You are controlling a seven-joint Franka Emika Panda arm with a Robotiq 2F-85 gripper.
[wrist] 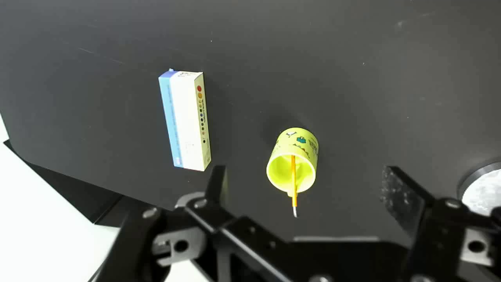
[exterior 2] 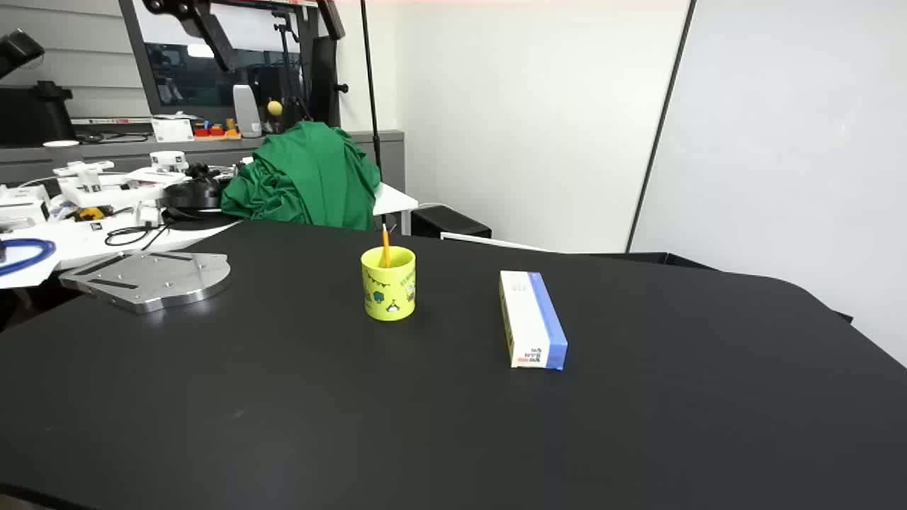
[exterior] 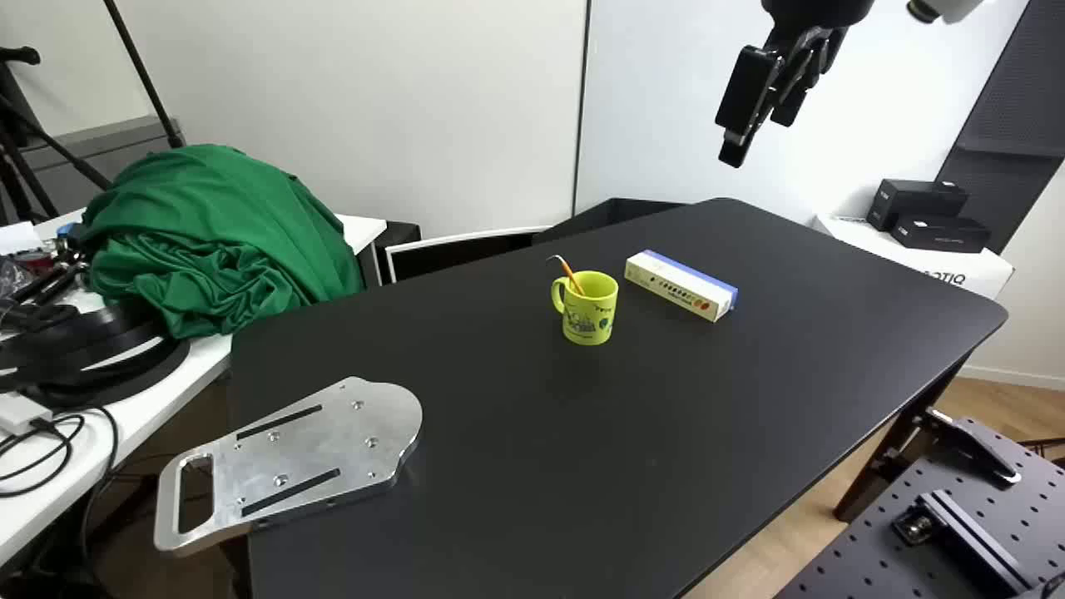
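Note:
A yellow-green mug (exterior: 589, 314) stands upright on the black table, its handle to the left in exterior view 1. An orange stick with a pale curved tip (wrist: 294, 181), perhaps a brush, leans inside the mug and pokes out over the rim. Beside it, apart from the mug, lies a long white and blue box (exterior 2: 531, 319). High above the tabletop, my gripper is open, and nothing sits between its widely parted fingers. From the wrist it looks down on both the mug and the box.
A flat silver metal plate (exterior: 299, 454) rests at the table's left edge, partly overhanging. Green cloth (exterior: 215, 235) is heaped on a white side table with cables and tools. Much of the black table (exterior 2: 706, 399) is bare.

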